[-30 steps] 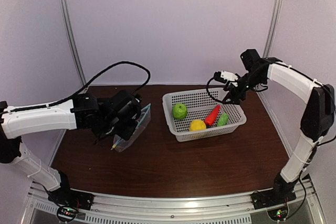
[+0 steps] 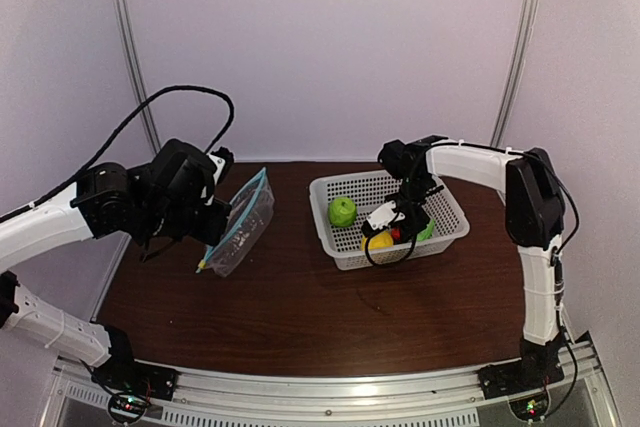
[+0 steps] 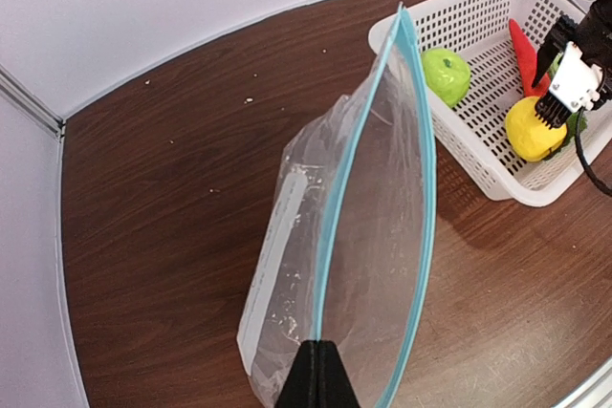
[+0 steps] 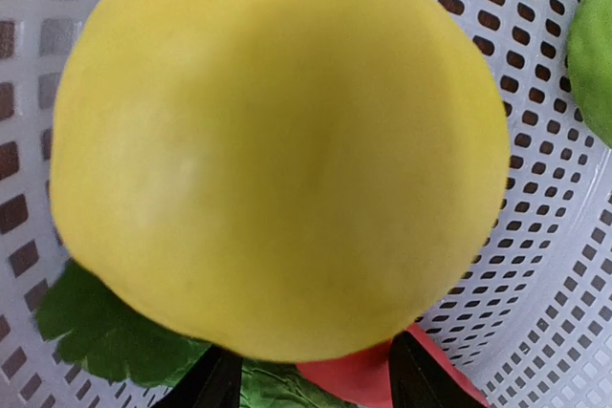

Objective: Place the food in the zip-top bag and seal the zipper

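The clear zip top bag, with a blue zip strip along its parted mouth, stands in front of my left gripper. That gripper is shut on the bag's near zip edge. In the basket lie a green apple-like fruit, a yellow fruit, a red pepper and a green vegetable. Down inside the basket, my right gripper has its fingers apart at the edge of the yellow fruit, which fills much of the right wrist view. No grip on it shows.
The perforated white basket stands right of centre, its walls around the right gripper. Bare dark table lies in front, and a cable loops by the right gripper over the basket's front.
My right gripper has come left and down from the basket's right back to the yellow fruit. The left arm has drawn left, and the bag has shifted left with it, its mouth wider.
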